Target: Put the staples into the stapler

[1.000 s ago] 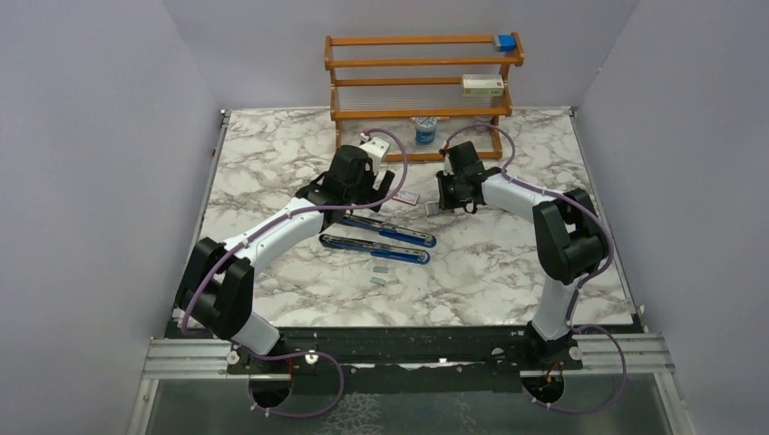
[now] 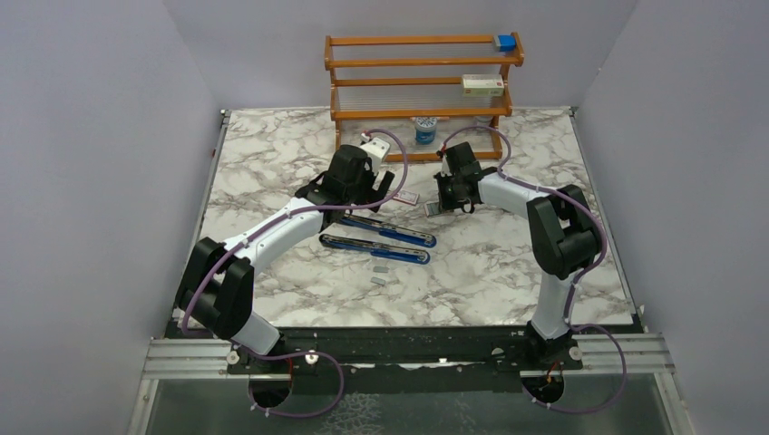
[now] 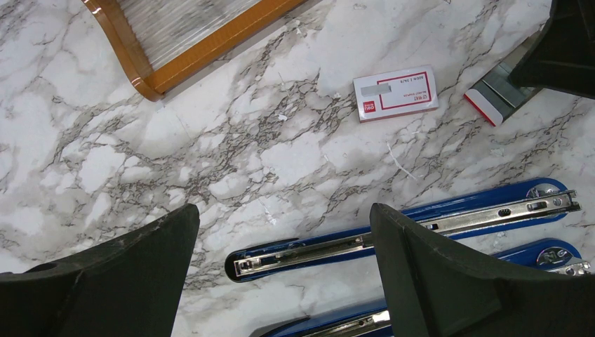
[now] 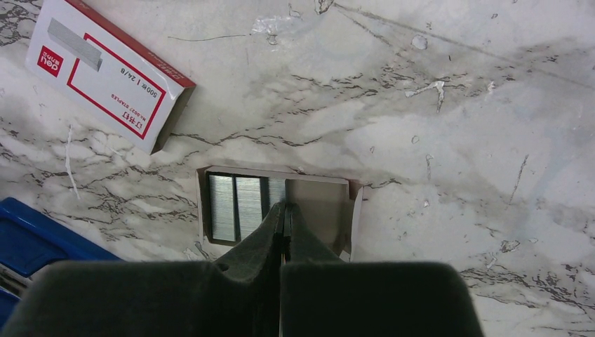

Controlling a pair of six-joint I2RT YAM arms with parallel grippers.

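Note:
An open tray of staples (image 4: 223,207) lies flat on the table, grey strips in its left part and bare bottom at its right. My right gripper is down over it, shut, its fingertips against or just above the third strip; nothing shows between them. Two opened blue staplers lie side by side: the farther stapler (image 2: 408,236) and the nearer stapler (image 2: 363,246). Above the farther stapler's left end, my left gripper stands open and empty. Two loose staple strips (image 2: 378,281) rest near the table's front.
A closed white-and-red staple box (image 3: 396,95) lies between the grippers. Behind stands a wooden rack (image 2: 422,114) with a blue tub (image 2: 425,134) beneath it. The table's right front and left back are clear.
The right gripper has shifted slightly left and toward the front over the tray. The left arm and the staplers have stayed where they were.

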